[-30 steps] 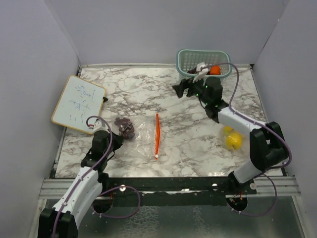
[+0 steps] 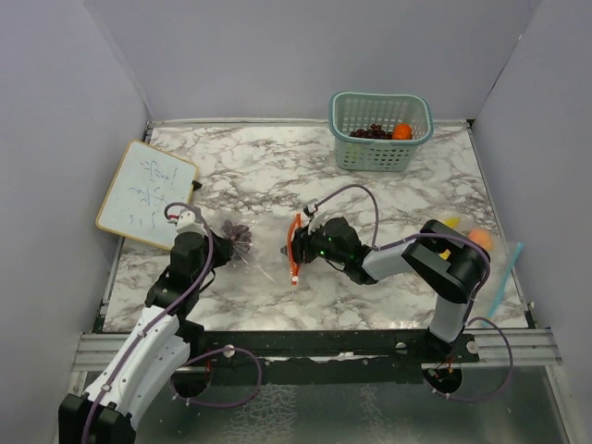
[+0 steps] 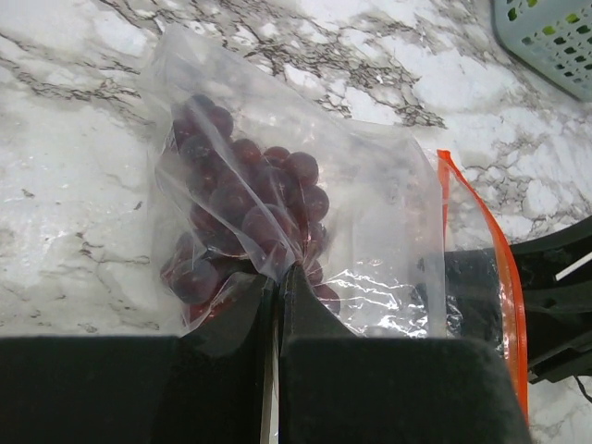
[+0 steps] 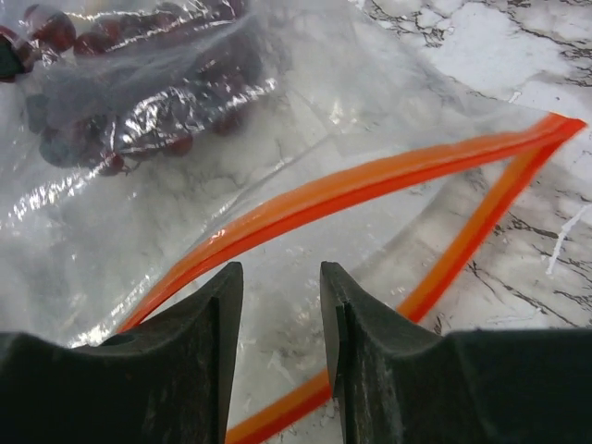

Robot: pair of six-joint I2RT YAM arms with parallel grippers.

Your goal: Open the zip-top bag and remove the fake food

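Observation:
The clear bag holds dark red grapes and lies on the marble table, its orange zip edge lifted in a loop. My left gripper is shut at the bag, with thin plastic gathered at its fingertips. My right gripper is at the zip end, its fingertips apart, with film and the mouth of the bag behind them; in the top view it partly hides that edge.
A green basket with grapes and an orange stands at the back right. A whiteboard lies left. Another bag with yellow and orange food lies far right. The back middle is clear.
My right arm has come down and left from near the basket to the bag's zip end. The orange edge now sits more tilted. The left arm has shifted slightly.

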